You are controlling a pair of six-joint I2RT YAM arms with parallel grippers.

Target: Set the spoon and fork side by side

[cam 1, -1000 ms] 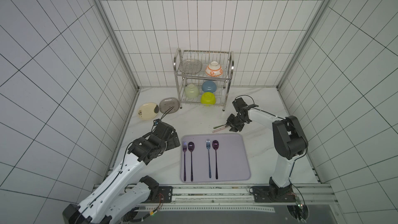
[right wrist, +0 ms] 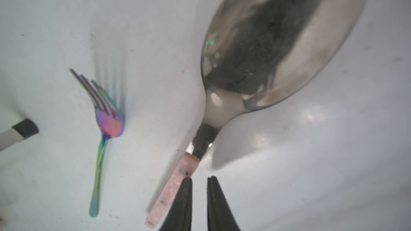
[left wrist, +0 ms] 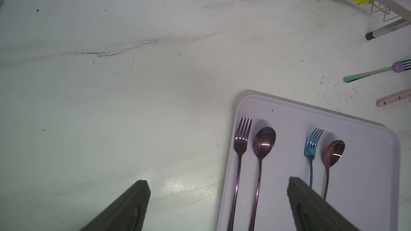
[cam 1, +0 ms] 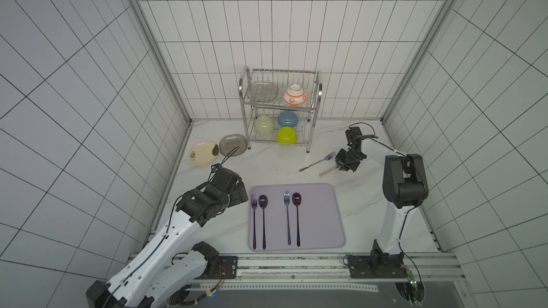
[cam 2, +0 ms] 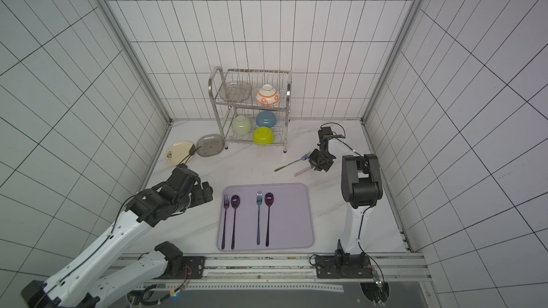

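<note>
In the right wrist view, a metal spoon [right wrist: 278, 38] with a pink handle [right wrist: 171, 192] fills the upper right. To its left lies the rainbow-coloured fork [right wrist: 109, 122], apart from the spoon. My right gripper overlaps the pink handle's right edge; its fingers are narrowly apart, with nothing seen between their tips. From the top left, the fork [cam 1: 314, 164] slants behind the pink handle [cam 1: 327, 171], while my right gripper [cam 1: 342, 162] hides the spoon's bowl. My left gripper stands open and empty, left of the tray.
The lilac tray [cam 1: 322, 216] bears two fork-and-spoon pairs, each side by side. Behind stands a metal rack [cam 1: 245, 119] with bowls. Two plates, one cream [cam 1: 202, 153] and one grey [cam 1: 233, 144], lie at the left. Counter right of the tray is clear.
My right gripper has moved to the right and slightly back, and the spoon's handle has shifted right too. The fork, mostly covered before, now shows separately. My left arm has stayed still.
</note>
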